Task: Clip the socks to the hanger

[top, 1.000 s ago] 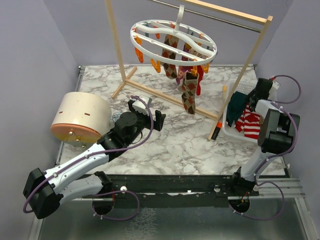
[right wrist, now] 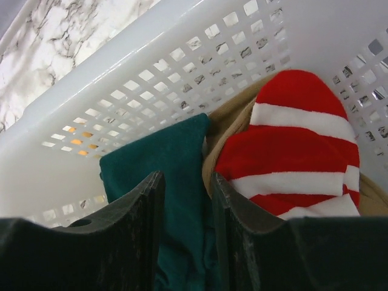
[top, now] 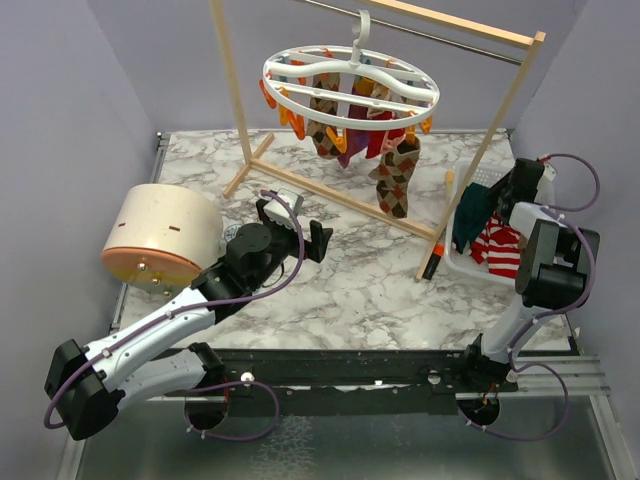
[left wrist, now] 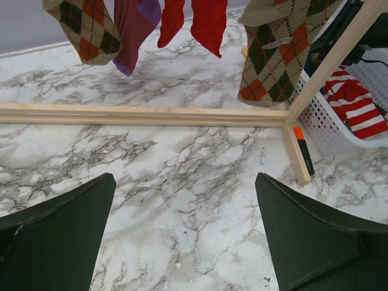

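Observation:
The white round hanger (top: 350,86) with orange clips hangs from the wooden frame, holding argyle socks (top: 396,178), red and purple ones. At the right, a white basket (right wrist: 103,73) holds a dark green sock (right wrist: 170,151) and red-and-white striped socks (right wrist: 288,151). My right gripper is inside the basket, part open, fingertips over the green sock and the edge of a tan sock beside the striped ones. My left gripper stands open over the bare table left of centre, nothing between its fingers.
A cream cylinder (top: 155,235) lies at the left. The frame's wooden foot (left wrist: 182,118) runs across the table, and an orange-and-black tool (left wrist: 303,148) lies beside the basket. The middle front of the table is clear.
The hanger's socks and clips have swung and turned a little. The right arm has shifted slightly within the basket. The left arm has moved slightly up.

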